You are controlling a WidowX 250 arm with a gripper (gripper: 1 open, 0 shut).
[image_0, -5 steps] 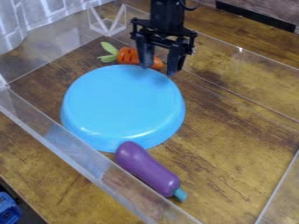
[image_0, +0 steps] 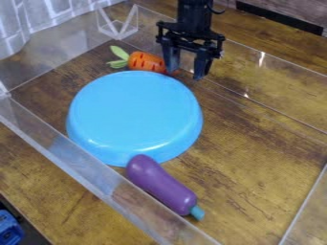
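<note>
My black gripper (image_0: pixel 186 57) is over the back of the wooden tray, its fingers open and pointing down, just right of an orange carrot (image_0: pixel 145 61) with green leaves. Whether the fingertips touch the carrot is unclear. A large blue disc (image_0: pixel 134 117) lies in front of them on the left half. A purple eggplant (image_0: pixel 160 186) with a teal stem lies near the front, below the disc.
Clear walls border the tray (image_0: pixel 243 172). The right half of its wooden floor is bare. A small dark blue object (image_0: pixel 7 230) sits outside at the lower left.
My gripper has moved slightly to the right in the view, uncovering more of the carrot's right side. The disc and eggplant look unmoved.
</note>
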